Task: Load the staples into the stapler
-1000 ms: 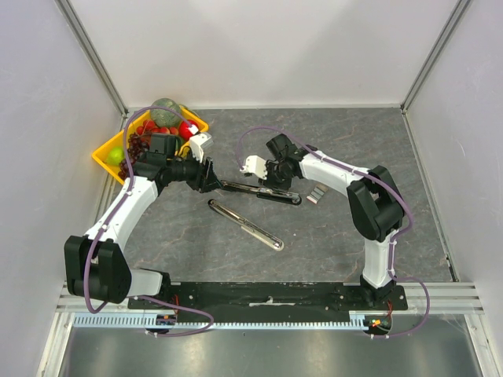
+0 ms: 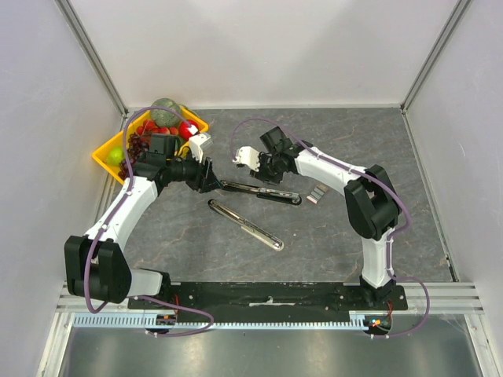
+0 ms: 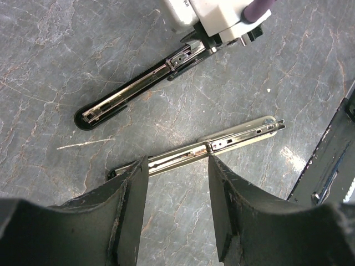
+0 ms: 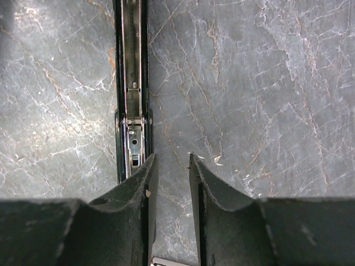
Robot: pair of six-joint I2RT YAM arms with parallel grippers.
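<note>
A black stapler point(image 2: 275, 195) lies spread open on the grey surface, its long metal channel facing up; whether staples sit in that channel I cannot tell. A pale stapler point(image 2: 246, 225), also opened out flat, is in front of it. Staple strips point(image 2: 317, 193) lie to the right of the black stapler. My right gripper is part open over the black stapler point(image 4: 133, 100), which shows left of the fingertip gap; nothing is between its fingers. My left gripper is open at the left, with the pale stapler point(image 3: 238, 138) beyond its fingertips in the left wrist view.
A yellow basket point(image 2: 100, 153) of fruit and vegetables stands at the back left, behind the left arm. Open surface point(image 2: 361, 236) extends at the right and front right. A black trough point(image 2: 259, 295) borders the front edge.
My right gripper has shifted a little left and toward the back. The left arm, both staplers and the staple strips appear unmoved.
</note>
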